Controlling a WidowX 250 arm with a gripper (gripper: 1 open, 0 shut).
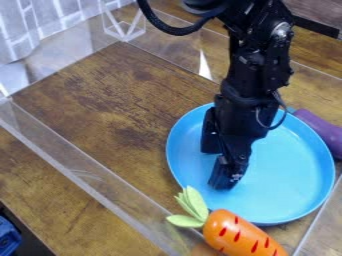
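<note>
The black gripper (230,165) hangs down from the top of the view into the blue plate (287,185), its fingertips low over the plate's middle-left. Whether it is open or shut, or has anything between its dark fingers, is hard to tell.
An orange toy carrot (241,234) with green leaves lies at the plate's front edge. A purple toy (318,126) is at its right rear. The wooden counter (100,110) is clear to the left, bordered by clear walls. A blue object (7,238) shows at lower left.
</note>
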